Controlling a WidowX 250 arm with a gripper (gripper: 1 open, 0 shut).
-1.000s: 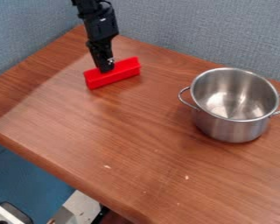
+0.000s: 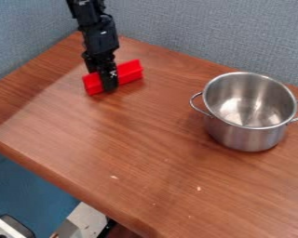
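Note:
A red rectangular block (image 2: pixel 128 72) lies on the wooden table toward the back left. My black gripper (image 2: pixel 107 78) is lowered onto it from above, its fingers at the block's middle and hiding part of it. Whether the fingers are closed on the block is too small to tell.
A steel pot (image 2: pixel 248 113) with two side handles stands on the right of the table. The front and middle of the table are clear. Grey-blue walls border the back, and the table's edge runs along the lower left.
My gripper has moved down and slightly left onto the red block, which has shifted a little to the left. The pot has not moved.

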